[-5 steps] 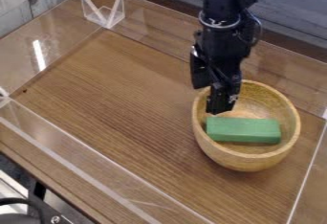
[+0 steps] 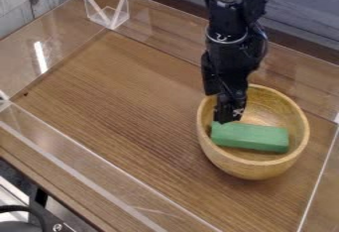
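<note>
A wooden bowl (image 2: 286, 116) on the right of the table holds a green block (image 2: 249, 137) lying in its front part. The black gripper (image 2: 224, 99) hangs from above over the back-left part of the bowl, pointing down and open, above and behind the green block, with nothing seen between its fingers. The bowl's floor behind the block is partly hidden by the gripper.
A wooden table (image 2: 106, 107) is clear across the left and middle. A small clear plastic V-shaped holder (image 2: 109, 10) stands at the back left. The table's edge runs along the left, with dark cables at the lower left.
The gripper has moved slightly and its angle has changed. The bowl and the green block look almost unchanged.
</note>
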